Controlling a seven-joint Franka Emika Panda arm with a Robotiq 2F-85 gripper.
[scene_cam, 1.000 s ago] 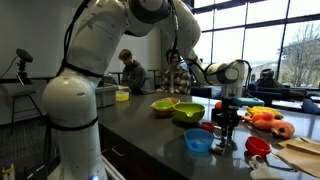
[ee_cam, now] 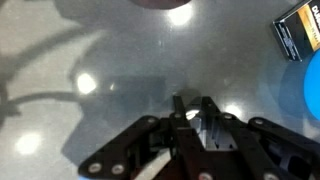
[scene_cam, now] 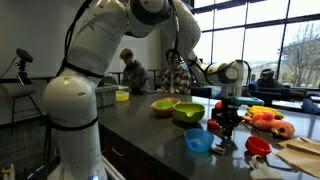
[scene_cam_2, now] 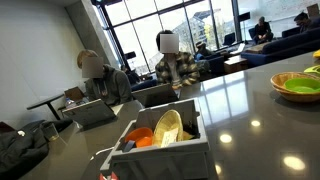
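Observation:
In exterior view 1 my gripper points down close to the table, just right of a blue bowl and left of a red bowl. The wrist view shows my gripper with its fingertips close together and shut on a small, pale, thin object. Most of that object is hidden behind the fingers, so I cannot tell what it is. Part of the blue bowl shows at the wrist view's right edge, near a black and copper Duracell battery box.
A green bowl stands behind the blue one. Orange and red plush-like items lie at the back right, and brown paper bags at the front right. Exterior view 2 shows a grey bin holding several items.
Over the last second my gripper has shifted only slightly near the table. The bowls look to be in the same places.

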